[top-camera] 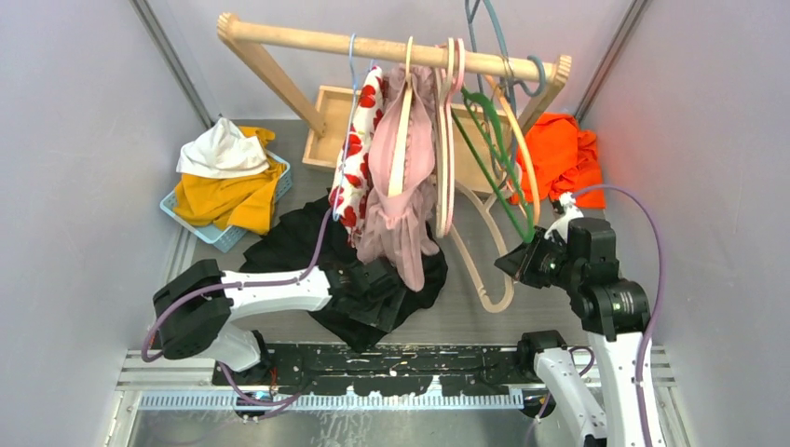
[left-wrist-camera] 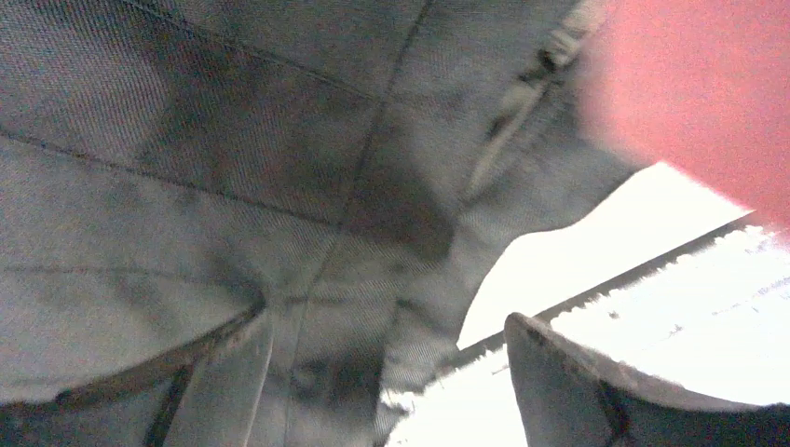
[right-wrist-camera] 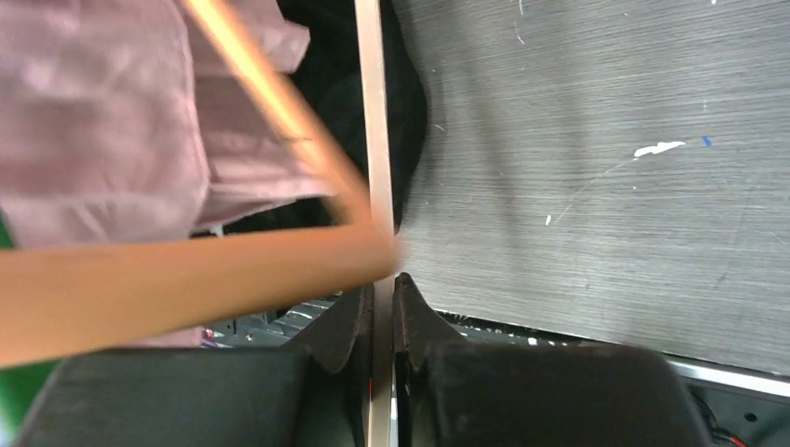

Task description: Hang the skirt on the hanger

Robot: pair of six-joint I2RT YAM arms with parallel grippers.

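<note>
The black skirt (top-camera: 296, 244) lies spread on the floor in the top view, partly covered by my left arm and the hanging clothes. My left gripper (top-camera: 377, 321) is low over its front right part. In the left wrist view the fingers (left-wrist-camera: 550, 382) are wide apart above the dark cloth (left-wrist-camera: 214, 158), holding none of it. My right gripper (top-camera: 510, 270) is shut on a beige hanger (top-camera: 473, 272), near its right end. In the right wrist view the thin hanger bar (right-wrist-camera: 375, 140) runs up between the closed fingers.
The wooden rack (top-camera: 321, 39) leans toward the front, its clothes and hangers over the work area. A pink dress (top-camera: 399, 219) overhangs the skirt; a green hanger (top-camera: 498, 154) is close to my right gripper. A blue basket (top-camera: 219, 235) with clothes stands left, orange cloth (top-camera: 566, 158) right.
</note>
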